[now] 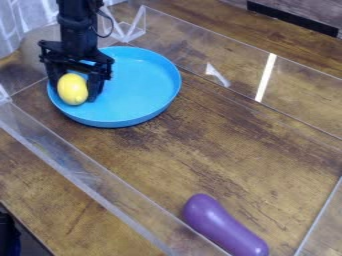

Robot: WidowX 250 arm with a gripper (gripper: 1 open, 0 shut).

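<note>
A blue plate point(140, 95) lies at the upper left of the table. My black gripper point(75, 66) is over its left side, reaching down around a yellow rounded object point(74, 89) that sits on the plate. The fingers are partly hidden behind the object, and I cannot see whether they touch it. A purple eggplant-like object point(225, 224) lies at the bottom right, away from the plate.
Clear plastic walls border the wooden table point(174, 160) along the left and right. The middle and right of the table are mostly bare. Crumpled pale material lies at the top left.
</note>
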